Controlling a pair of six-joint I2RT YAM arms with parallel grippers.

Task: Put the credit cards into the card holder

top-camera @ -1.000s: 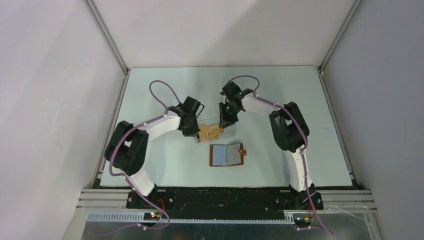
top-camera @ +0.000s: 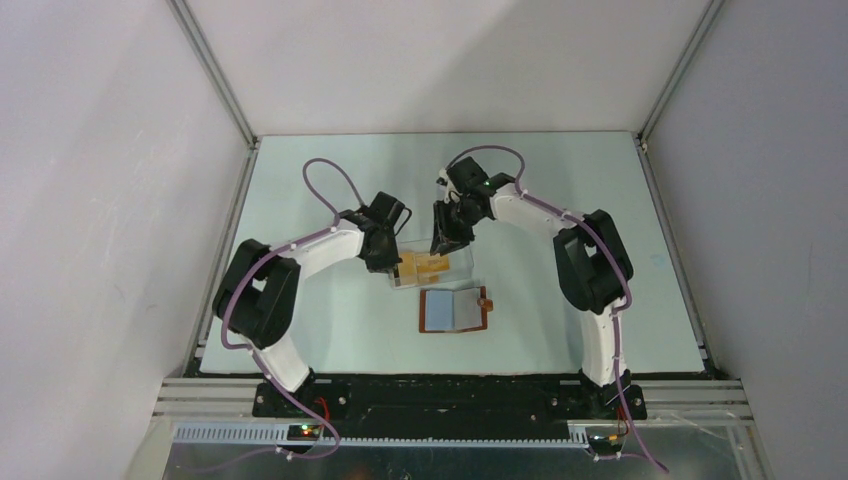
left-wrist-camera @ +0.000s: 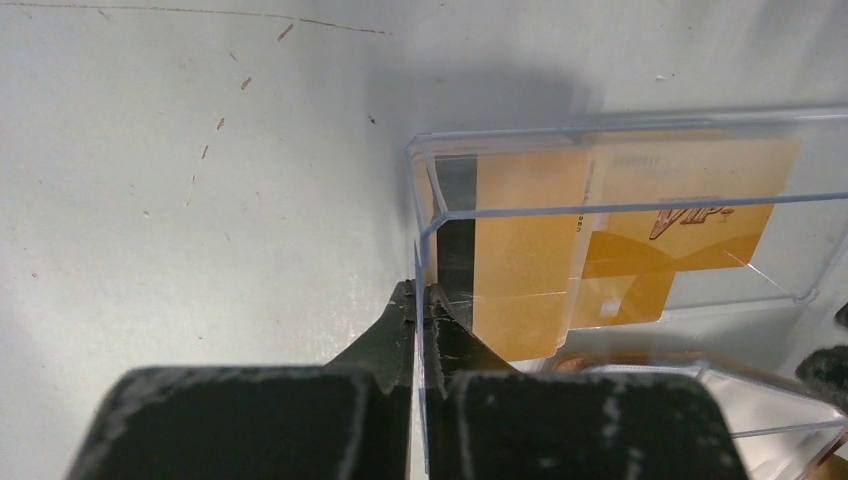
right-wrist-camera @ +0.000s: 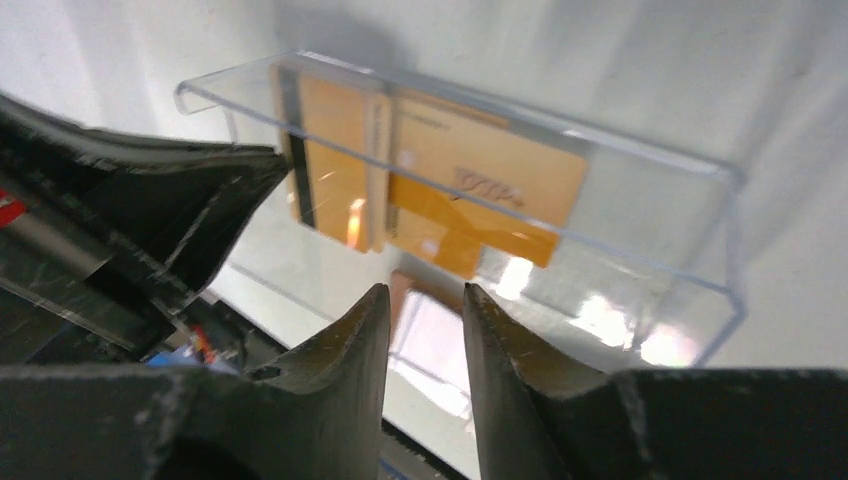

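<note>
A clear box (left-wrist-camera: pixel 640 204) holds several orange cards; one card (left-wrist-camera: pixel 520 250) has a dark stripe, and a lettered card (left-wrist-camera: pixel 690 235) lies partly over another. In the top view my left gripper (top-camera: pixel 388 268) is at the box's left end. Its fingertips (left-wrist-camera: pixel 405 300) are shut on the box's thin side wall in the left wrist view. My right gripper (top-camera: pixel 440 250) is over the box; in the right wrist view, its fingers (right-wrist-camera: pixel 372 345) stand apart, with nothing between them. The brown card holder (top-camera: pixel 422 312) lies spread open in front of the box.
The white table (top-camera: pixel 540 330) is bare to the right of the holder and along its front left. Both arms reach in close together over the box, the left gripper also showing in the right wrist view.
My right gripper has shifted slightly left since a second ago. The lettered card, tilted and reaching toward that gripper before, now lies more level in the box. The left gripper has hardly moved.
</note>
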